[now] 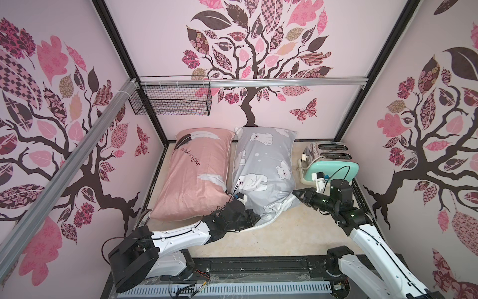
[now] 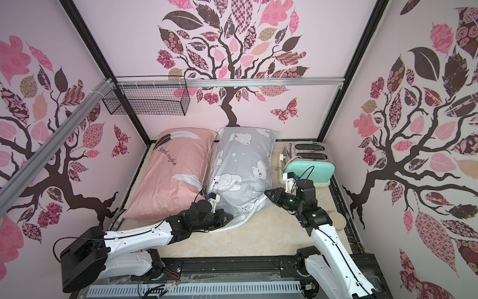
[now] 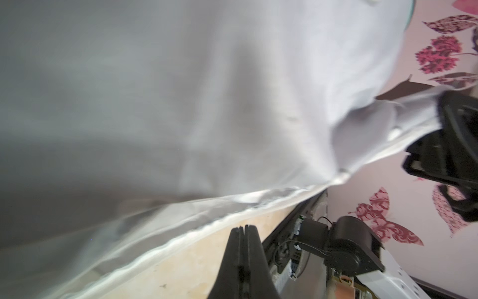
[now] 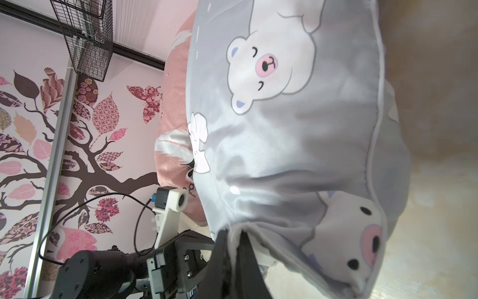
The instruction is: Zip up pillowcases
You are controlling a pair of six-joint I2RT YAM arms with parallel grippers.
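The gray bear-print pillowcase lies on the bed surface, its front hem stretched slantwise between both arms. In the left wrist view my left gripper is shut, fingertips together with bare surface behind them and no cloth between. The hem runs just beyond those tips. No zipper pull can be made out between them. My right gripper is shut on the hem's right corner, which bunches up and folds at its fingertips. Left of the gray one rests the pink pillowcase, partly covered at its lower corner by my left arm.
A mint-green toaster stands at the right, close behind my right arm. A black wire basket hangs on the rail at the back left. The beige surface in front of the pillows is clear.
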